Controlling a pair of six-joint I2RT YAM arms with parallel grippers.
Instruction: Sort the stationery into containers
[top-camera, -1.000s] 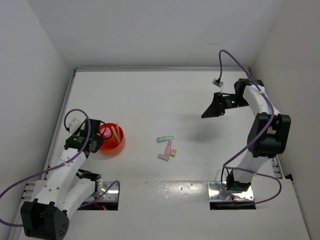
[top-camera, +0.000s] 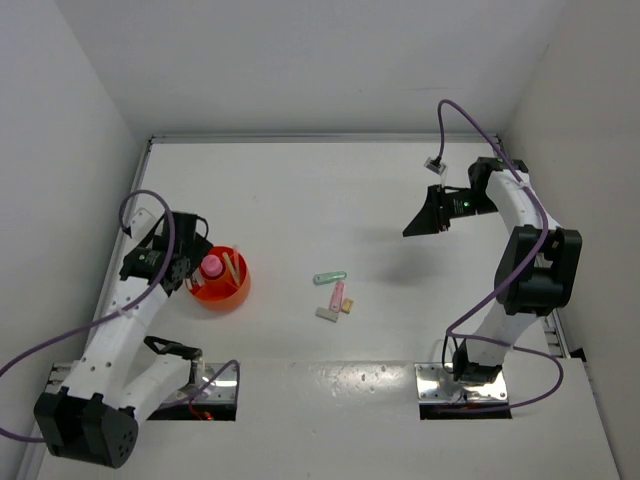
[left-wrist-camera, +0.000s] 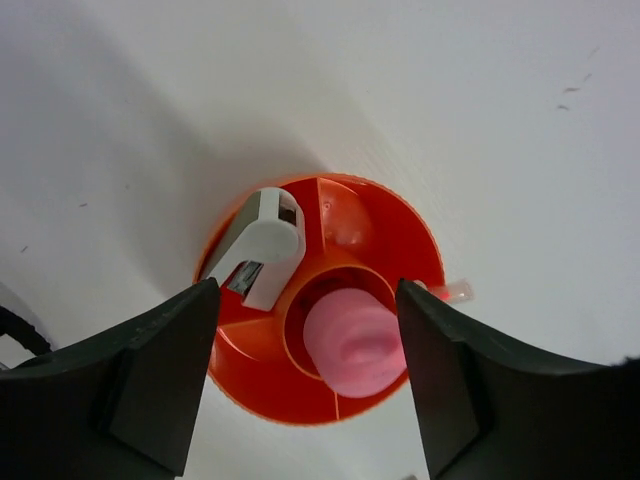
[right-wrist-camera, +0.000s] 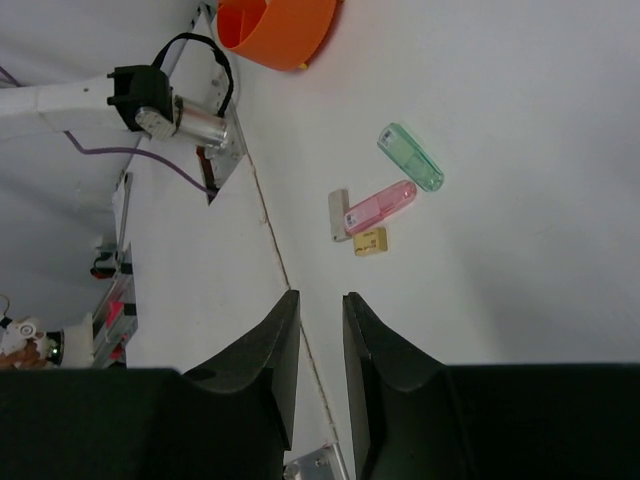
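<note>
An orange divided container (top-camera: 235, 295) stands at left, holding a pink round item (left-wrist-camera: 350, 340), a white item (left-wrist-camera: 273, 241) and thin sticks. My left gripper hangs open over it, nothing between its fingers. Loose at centre lie a green piece (top-camera: 329, 277), a pink piece (top-camera: 337, 295), a grey-white piece (top-camera: 327, 314) and a small yellow block (top-camera: 347, 305). My right gripper is high at the right, fingertips a little apart, nothing visible between them.
The white table (top-camera: 280, 190) is clear at the back and centre right. Metal rails and arm mounts line its front edge and sides.
My left arm has shifted over the last second, its gripper now slightly further back above the container. The right arm looks unchanged in the top view, and so do the loose pieces.
</note>
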